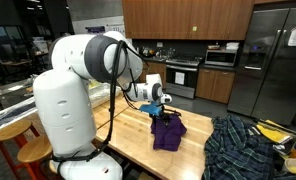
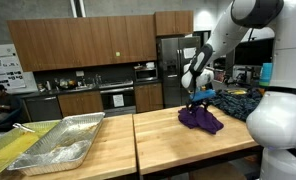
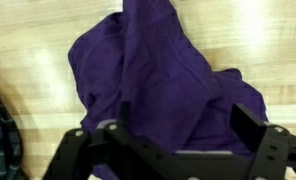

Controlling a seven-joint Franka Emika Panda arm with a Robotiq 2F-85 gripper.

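Note:
A dark purple cloth (image 3: 173,80) lies crumpled on the wooden table, filling the middle of the wrist view. It also shows as a purple heap (image 1: 168,134) in exterior view 1, and as a flatter spread of purple cloth (image 2: 201,118) in exterior view 2. My gripper is over the near part of the cloth, its two dark fingers wide apart at the bottom of the wrist view. It is open; whether the fingertips touch the fabric I cannot tell.
A dark plaid blanket (image 1: 236,148) is heaped on the table's right side, and its edge enters the wrist view at left. Foil trays (image 2: 58,150) stand at the table's left end. Bare tabletop (image 2: 153,135) lies between the trays and the cloth.

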